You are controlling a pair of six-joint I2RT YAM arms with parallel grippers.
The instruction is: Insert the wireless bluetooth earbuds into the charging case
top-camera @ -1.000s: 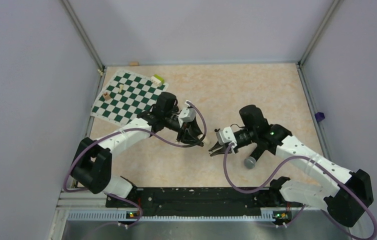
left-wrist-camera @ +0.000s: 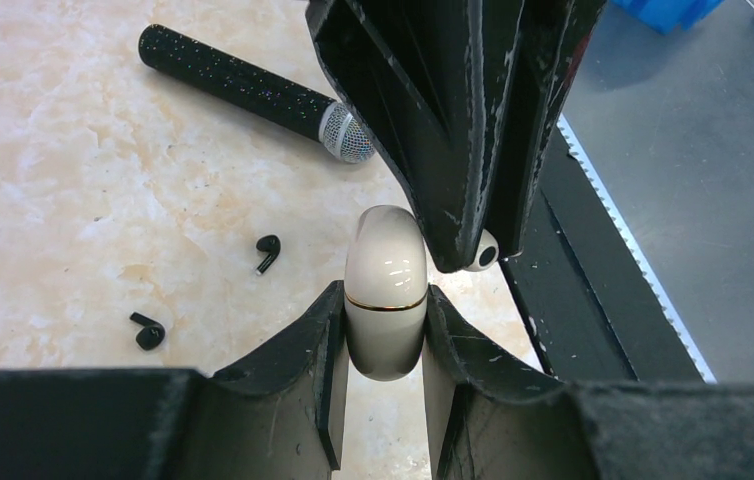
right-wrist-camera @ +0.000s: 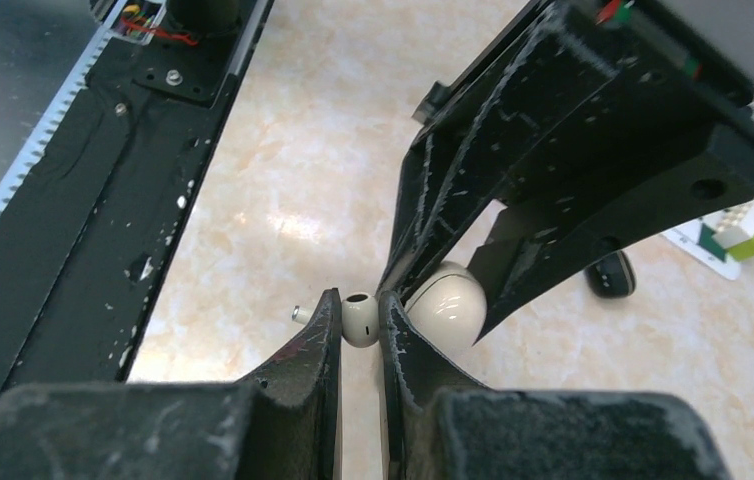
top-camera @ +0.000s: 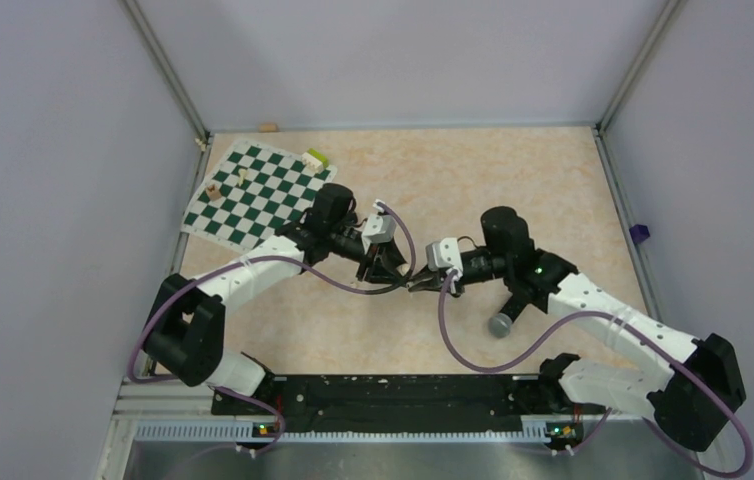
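My left gripper is shut on the glossy white charging case [left-wrist-camera: 383,345], which has a thin gold seam across it. In the left wrist view the lid looks closed. A white earbud [right-wrist-camera: 359,325] sits between the fingertips of my right gripper, its stem pointing left in the right wrist view. Right beside the case [right-wrist-camera: 453,310] is the right gripper, its fingertips overlapping the case's edge in view; I cannot tell whether they touch it. From above, both grippers meet near the table's middle, and the earbud and case are mostly hidden there.
Two black earbuds [left-wrist-camera: 269,250] [left-wrist-camera: 150,333] lie loose on the table. A black microphone [left-wrist-camera: 253,90] lies to the right, under the right arm. At the back left is a green-and-white checkered board [top-camera: 253,195]. The back right of the table is clear.
The right gripper has moved left and slightly back, closing the gap to the left gripper. The left gripper has shifted only a little.
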